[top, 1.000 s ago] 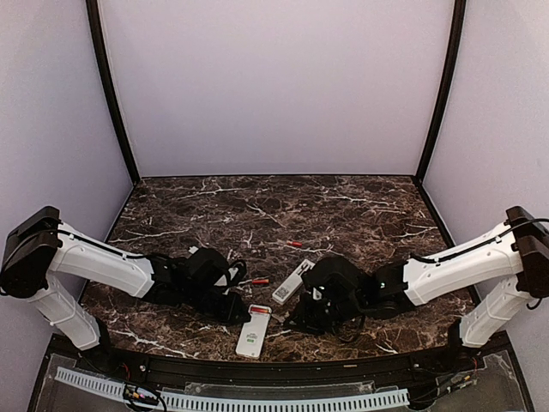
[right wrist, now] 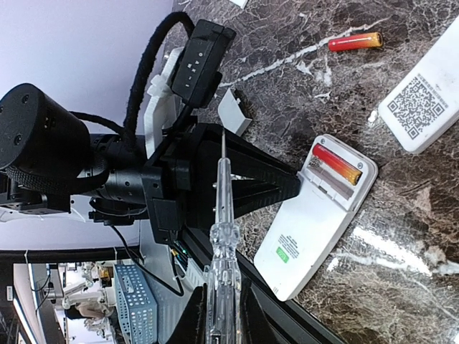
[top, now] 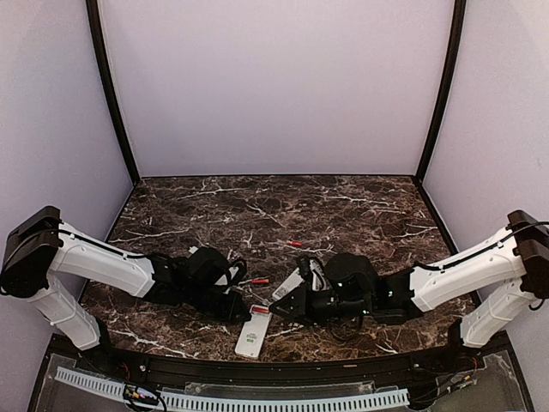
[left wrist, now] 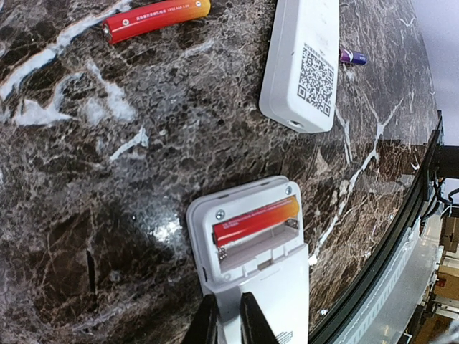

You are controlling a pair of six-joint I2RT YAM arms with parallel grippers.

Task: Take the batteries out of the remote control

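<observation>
The white remote [top: 253, 339] lies at the front with its battery bay open, one orange-red battery [left wrist: 254, 221] in it beside an empty slot. My left gripper is shut on the remote's side, at the edge below the bay. My right gripper is shut on a clear-handled screwdriver [right wrist: 224, 236], its thin tip over the left gripper in the right wrist view, above and near the remote.
A second white remote [left wrist: 297, 64] lies behind. Loose orange batteries [left wrist: 158, 18] and a purple one [left wrist: 353, 56] lie on the marble table [top: 206, 206]. A small white cover [right wrist: 233, 111] lies near my left gripper.
My right gripper has risen and shifted slightly toward the back, now covering more of the second remote in the top view. The left arm has not visibly moved.
</observation>
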